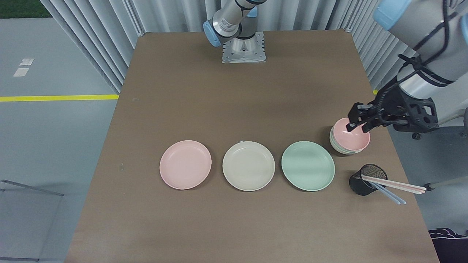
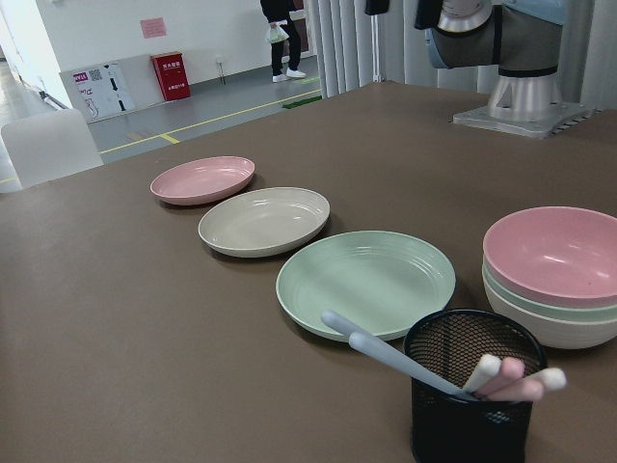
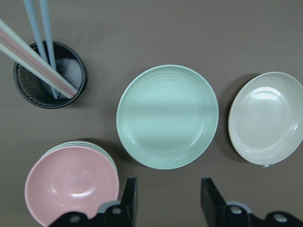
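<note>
My gripper (image 1: 356,127) hangs above the stack of bowls, a pink bowl (image 1: 351,133) on top of green and white ones; in the wrist view the gripper stands open with nothing between its fingers, the pink bowl (image 3: 71,184) lower left of it. A pink plate (image 1: 185,164), a white plate (image 1: 248,166) and a green plate (image 1: 308,166) lie in a row. A black mesh cup (image 1: 358,186) holds pale blue, pink and white chopsticks near the right edge.
The brown table (image 1: 228,100) is clear behind and in front of the plates. The arm's metal base plate (image 1: 243,56) is at the back.
</note>
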